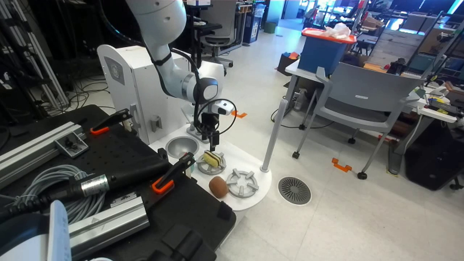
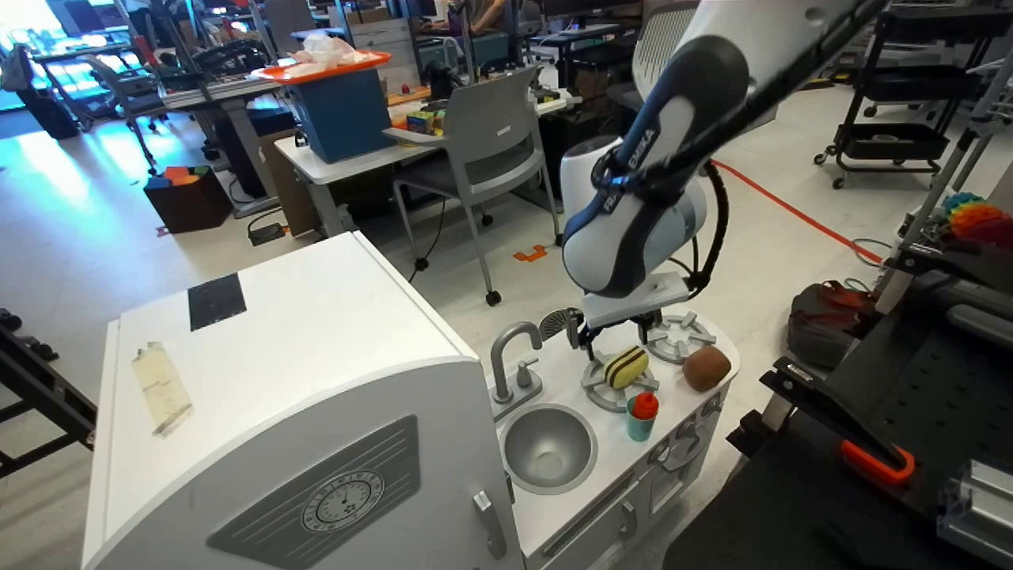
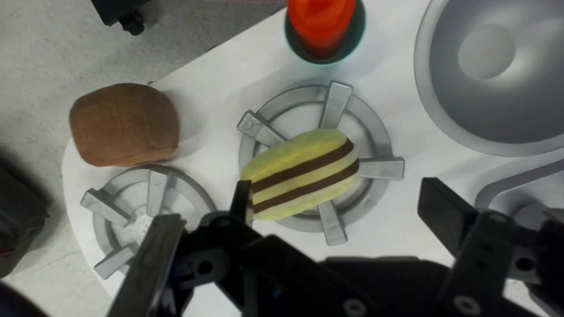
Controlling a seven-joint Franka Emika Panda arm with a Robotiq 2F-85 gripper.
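A yellow oval item with brown stripes rests across a grey burner ring in the wrist view. My gripper is open, its fingers wide apart, with the left one close to the striped item's lower left end. Nothing is gripped. Exterior view 2 has the gripper low over the counter, right behind the striped item. To one side sits a brown rounded item, beside the second burner. A teal cup holding something red stands in front of the striped item's burner.
A grey sink bowl and a faucet lie to one side of the burners. The tall white cabinet borders the counter beyond the sink. A grey post rises at the counter's far edge. A black table flanks the front.
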